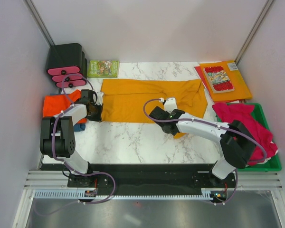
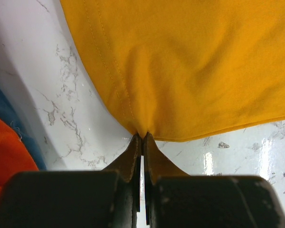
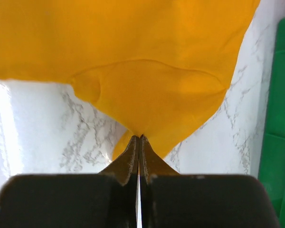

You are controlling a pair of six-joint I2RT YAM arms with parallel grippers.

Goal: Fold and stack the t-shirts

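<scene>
A yellow-orange t-shirt (image 1: pixel 133 102) lies spread across the table, with a folded-over band along its far side. My left gripper is shut on its near left corner, where the cloth gathers at the fingertips. At the right, my right gripper is shut on the shirt's sleeve (image 3: pixel 156 99); the cloth narrows towards the fingertips and a small flap hangs beside them. In the top view the arm covers part of this sleeve.
An orange cloth (image 1: pixel 54 105) lies at the left, under the left arm. A green basket (image 1: pixel 274 164) holding red cloth (image 1: pixel 244 128) stands at the right. Behind are a black drawer unit (image 1: pixel 65 59) and books (image 1: pixel 103 69). The table front is clear.
</scene>
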